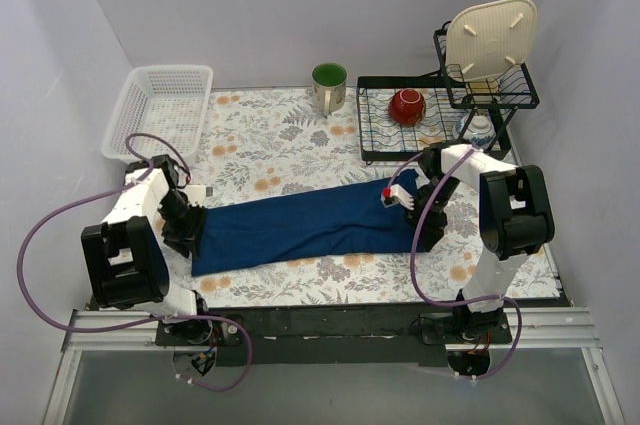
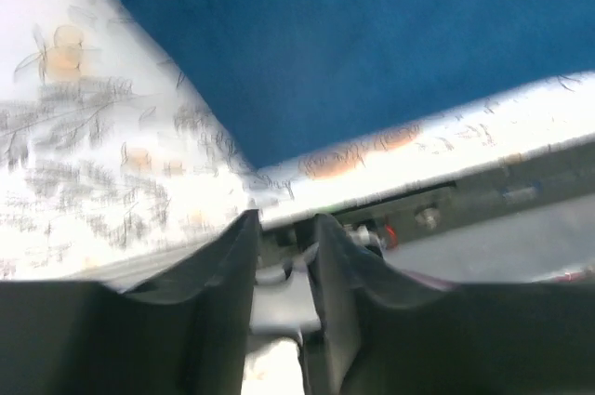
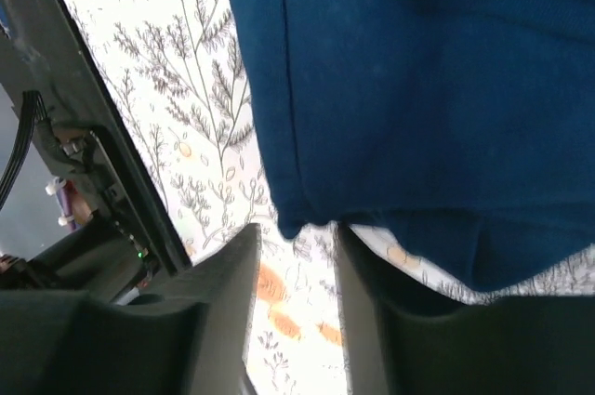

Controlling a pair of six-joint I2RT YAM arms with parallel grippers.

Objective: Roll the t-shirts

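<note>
A dark blue T-shirt (image 1: 300, 227) lies as a long strip across the table. My left gripper (image 1: 190, 230) is over its left end; in the left wrist view the blurred fingertips (image 2: 284, 228) are part open, just beyond the cloth's corner, nothing visible between them. My right gripper (image 1: 425, 225) is at the right end; in the right wrist view its fingertips (image 3: 242, 251) stand open at the corner of the folded fabric (image 3: 418, 107), which is not gripped.
A white basket (image 1: 155, 110) is at back left, a green mug (image 1: 329, 80) at back center, and a black rack with a red bowl (image 1: 406, 108) at back right. The table's front edge lies close below the shirt.
</note>
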